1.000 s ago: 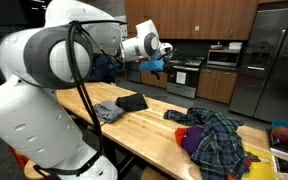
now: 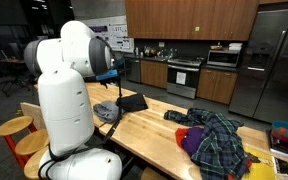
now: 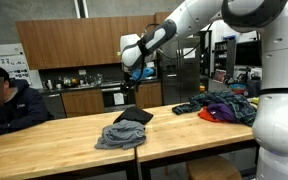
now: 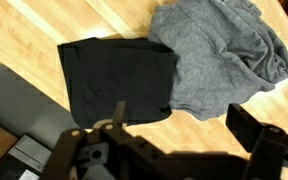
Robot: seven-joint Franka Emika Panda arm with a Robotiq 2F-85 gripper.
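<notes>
My gripper stands open above the table, nothing between its fingers. In the wrist view a black cloth [image 4: 109, 80] lies flat to the left, and a crumpled grey cloth [image 4: 219, 60] lies to the right, touching or overlapping the black one's edge. The same black cloth [image 2: 132, 102] and grey cloth [image 2: 106, 111] appear below the arm's end in exterior view 1. From the other side, the grey cloth [image 3: 122, 134] lies nearer the camera than the black cloth [image 3: 133, 114], with the gripper [image 3: 132, 84] well above both.
A heap of clothes, with a dark plaid cloth [image 2: 218, 146] and a red cloth [image 2: 193, 138], covers the table's other end. Bare wooden table [image 2: 156, 127] lies between. A person [image 3: 14, 103] sits at the left side in exterior view 2.
The arm has swung left in exterior view 1, away from the middle of the table, and now hangs over the grey and black cloths. The cloths look unmoved.
</notes>
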